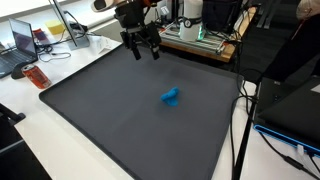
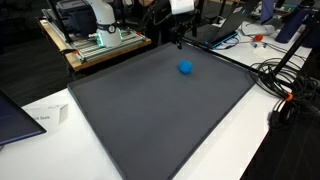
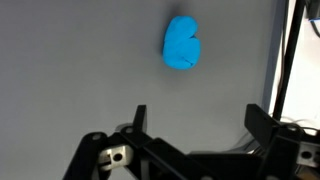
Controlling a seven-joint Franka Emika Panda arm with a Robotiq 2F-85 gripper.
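A small bright blue object, soft and irregular in outline, lies on the dark grey board. It shows again as a blue blob near the board's far side in the second exterior view. From the wrist, the blue object appears beyond the fingertips, above the middle of the picture. My gripper is open with its two fingers wide apart and nothing between them. In the first exterior view the gripper hangs over the board's back edge, apart from the blue object.
The dark board is otherwise bare. An orange-red can and a laptop stand at the left. Black cables lie beside the board's right edge in the second exterior view.
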